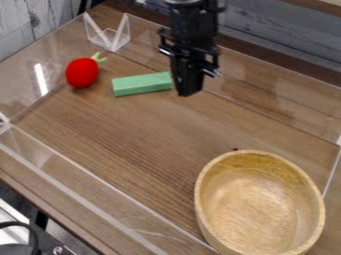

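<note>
My gripper hangs over the back middle of the wooden table, its black body coming down from the top edge, shut, with nothing visible between its fingers. Just left of it lies a green block. Further left is a red tomato-like object with a green stem. A tan round bowl stands at the front right, empty.
The wooden table is otherwise clear in the middle and at the right. A wire rack or clear plastic piece is at the back left. A dark cable shows at the lower left corner.
</note>
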